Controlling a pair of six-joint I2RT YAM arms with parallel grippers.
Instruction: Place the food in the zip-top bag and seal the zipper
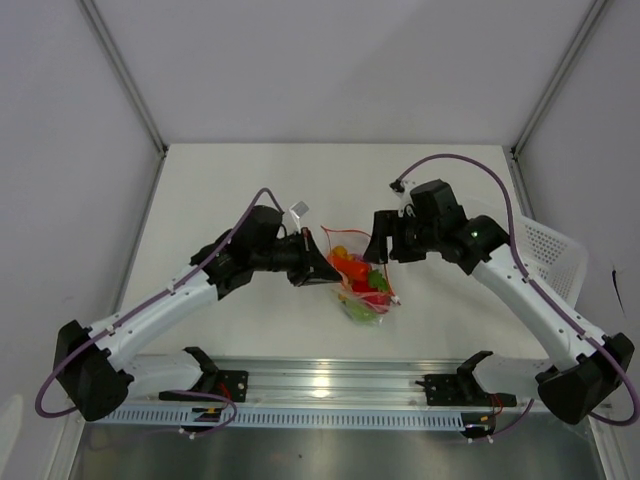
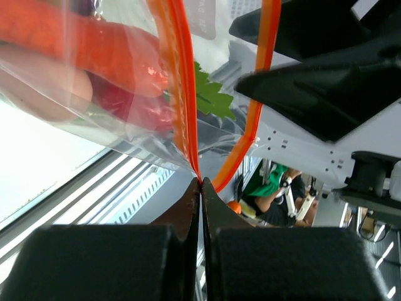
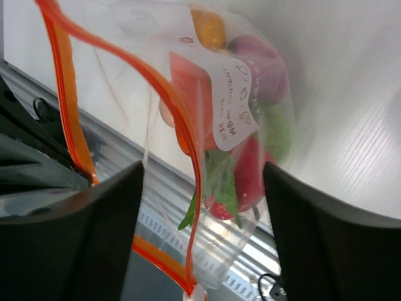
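The clear zip top bag stands mid-table, holding orange, red, purple and green food under a white label. My left gripper is shut on the orange-edged rim of the bag, at the end of the zipper strip. My right gripper is part open above the bag's right side; in the right wrist view its blurred fingers straddle the bag's lower part and the orange zipper edge, with no clear sign of holding it.
A white perforated basket sits at the right behind the right arm. The table is clear at the back and left. A metal rail runs along the front edge.
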